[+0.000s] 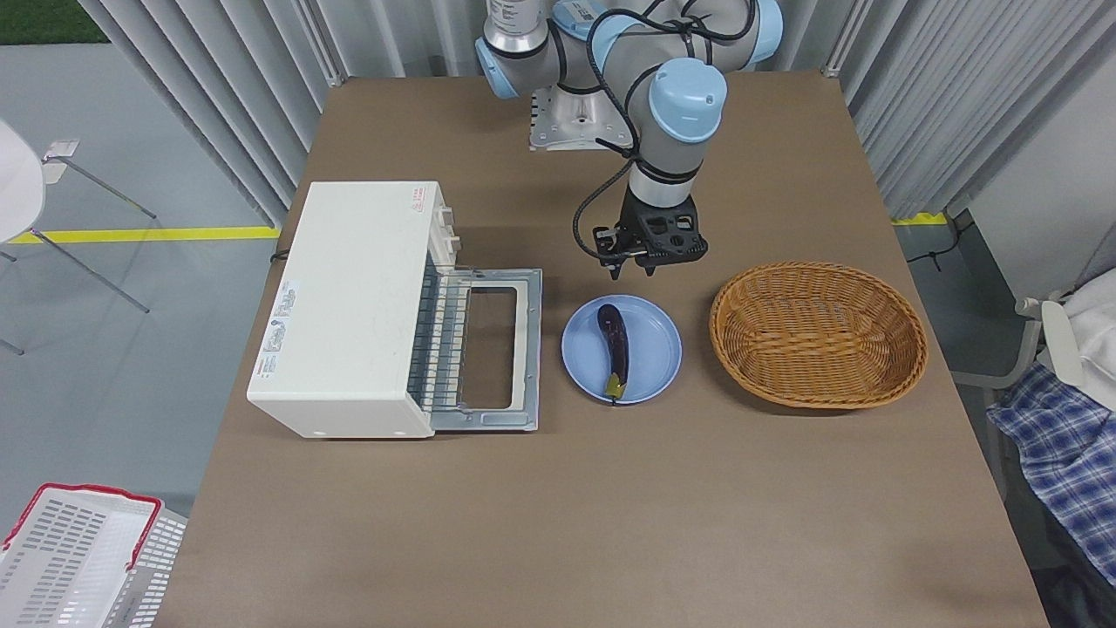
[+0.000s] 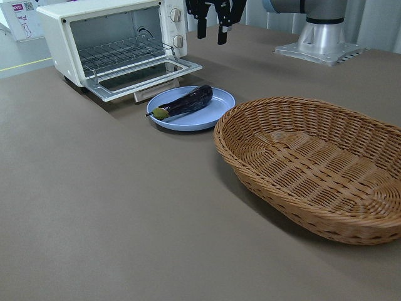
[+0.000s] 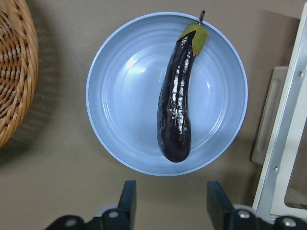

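A dark purple eggplant with a green stem end lies on a light blue plate, between the white toaster oven and the oval wicker basket. The oven's glass door is folded down toward the plate, showing a wire rack inside. My gripper hangs above and behind the plate, apart from it. In the wrist view, the two fingertips of my gripper stand wide apart below the plate, with nothing between them.
The brown table is clear in front. The robot base is mounted at the back. A chair with checked cloth stands beyond the right edge, and a white crate sits off the table at front left.
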